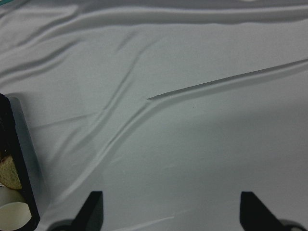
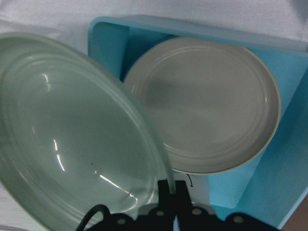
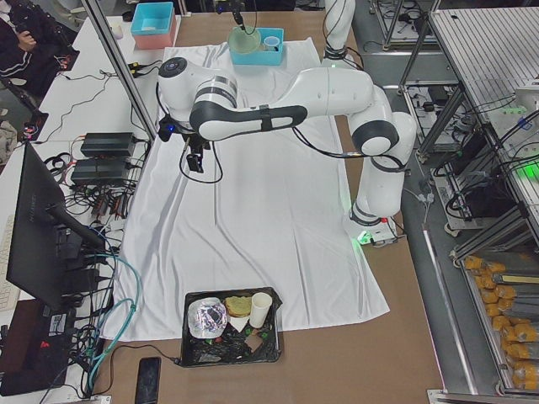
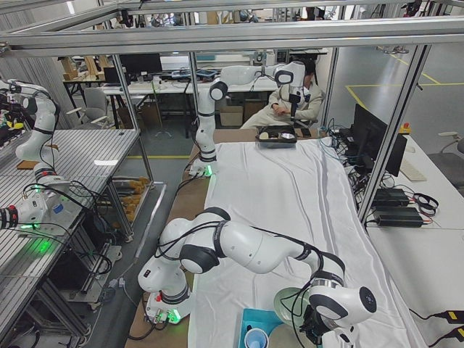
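My right gripper is shut on the rim of a pale green plate [image 2: 67, 130], held tilted over one end of a blue bin [image 2: 284, 163]. Inside the bin lie a beige plate [image 2: 202, 101] and, in the camera left view, a light blue cup [image 3: 271, 43]. My left gripper is open, hanging over the white cloth [image 1: 192, 144] with nothing between its fingers. A black tray [image 3: 232, 353] at the cloth's far end from the bin holds a foil-covered round item, a bread-like piece and a white cup [image 3: 260, 310].
The middle of the white cloth is clear. A monitor [image 3: 38, 227], cables and black boxes crowd the side table on the left in the camera left view. A phone [image 3: 147, 379] lies beside the black tray.
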